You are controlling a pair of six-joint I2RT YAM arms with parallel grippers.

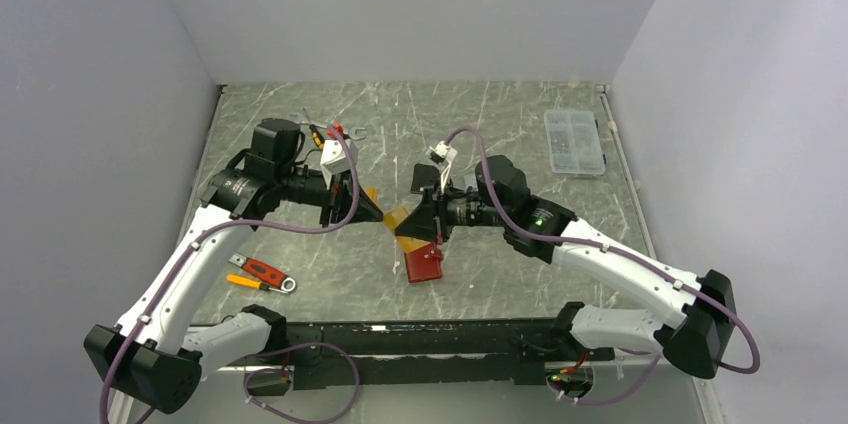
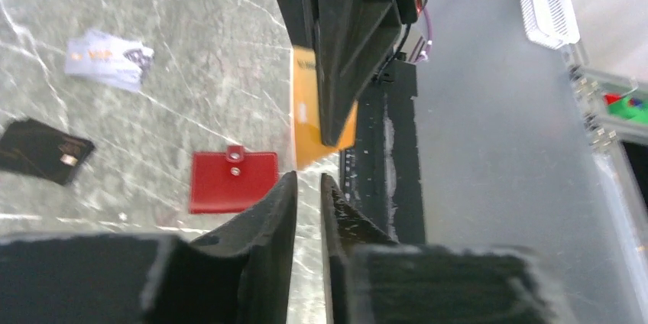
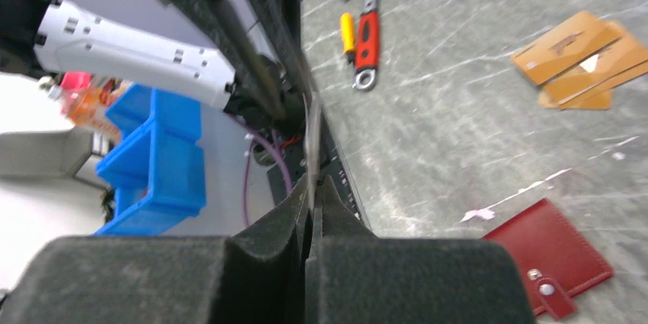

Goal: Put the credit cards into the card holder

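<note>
An orange card (image 1: 411, 236) is pinched in my right gripper (image 1: 412, 231), seen edge-on in the right wrist view. My left gripper stands part open with a narrow empty gap, close to the card's lower end and apparently apart from it. Flat on the table lies the red card holder (image 2: 233, 183) with a snap tab, under and in front of the right gripper in the top view. Several more orange cards (image 3: 584, 60) rest in a loose pile on the table.
In the left wrist view, pale cards (image 2: 111, 58) and a black flat item (image 2: 44, 152) lie on the table. A red-handled wrench (image 1: 265, 272) and a yellow-handled tool (image 1: 250, 284) are at the left front. A clear compartment box (image 1: 575, 142) stands at the back right.
</note>
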